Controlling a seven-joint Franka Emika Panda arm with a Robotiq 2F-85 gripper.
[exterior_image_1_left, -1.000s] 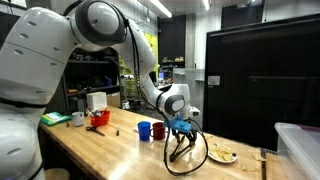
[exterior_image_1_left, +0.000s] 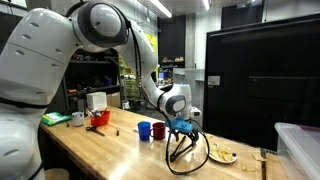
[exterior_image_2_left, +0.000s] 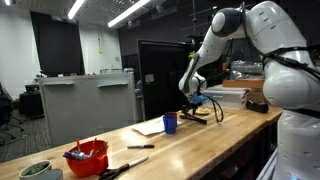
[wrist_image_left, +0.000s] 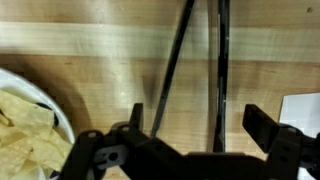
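Observation:
My gripper stands open just above the wooden table, its two black fingers set wide apart. Two long, thin black bars (wrist_image_left: 221, 75) run between them in the wrist view, spread slightly towards the bottom of the frame. They look like the arms of one tong-like tool, though their joined end is out of the frame. Neither finger touches the bars. In exterior view 1 the gripper (exterior_image_1_left: 182, 138) points down over the dark tool (exterior_image_1_left: 181, 154), near the middle of the table.
A white plate of yellow chips (exterior_image_1_left: 222, 154) lies to the right of the gripper. A blue cup (exterior_image_1_left: 145, 131) and a dark red cup (exterior_image_1_left: 158, 131) stand to its left. Farther left is a red container (exterior_image_2_left: 87, 158) of tools. In exterior view 2, the table front holds scissors, a red container and a pot.

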